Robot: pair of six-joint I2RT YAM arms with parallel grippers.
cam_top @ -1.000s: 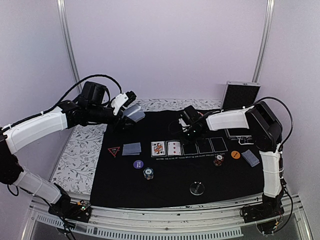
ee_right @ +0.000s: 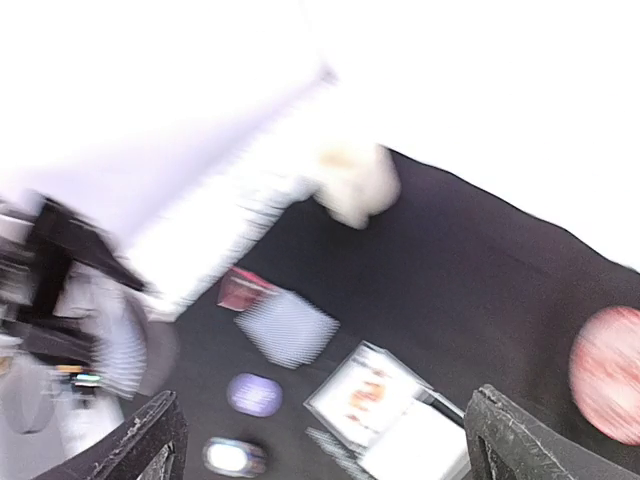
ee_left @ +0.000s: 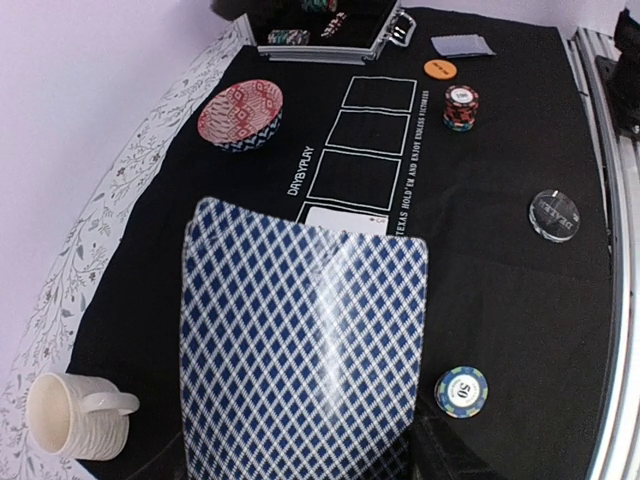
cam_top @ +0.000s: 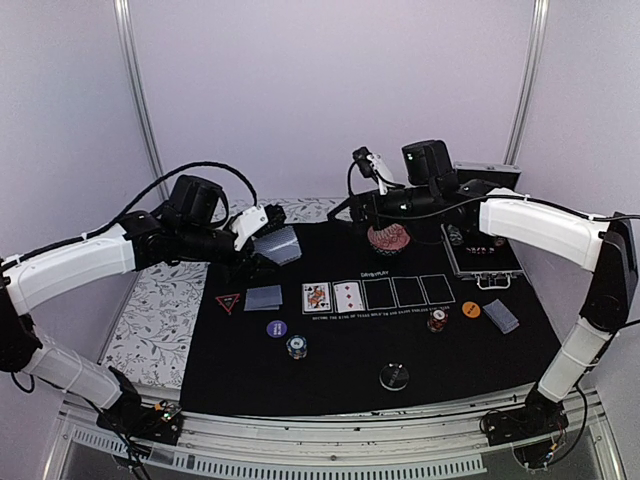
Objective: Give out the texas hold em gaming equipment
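In the left wrist view a blue-checked card deck (ee_left: 300, 340) fills the space between the fingers; my left gripper (cam_top: 262, 250) is shut on it, held above the mat's left part. My right gripper (cam_top: 350, 208) hangs above the mat's back edge, open and empty between its fingers. Two face-up cards (cam_top: 332, 297) occupy the two leftmost printed frames; three frames (cam_top: 409, 292) are bare. Face-down cards (cam_top: 264, 298) lie at the left, others (cam_top: 500, 316) at the right. Chip stacks (cam_top: 297, 346) stand in front of the row.
A patterned bowl (cam_top: 389, 238) sits behind the frames, and a metal case (cam_top: 483, 255) stands open at back right. A clear dealer disc (cam_top: 394, 377) lies near the front. The white mug (ee_left: 80, 415) is at the left wrist view's lower left. Much of the front mat is clear.
My right arm was over the middle card frames and is now up toward the back, leaving more of the bowl and case uncovered. The left gripper has shifted slightly right and lower with its deck.
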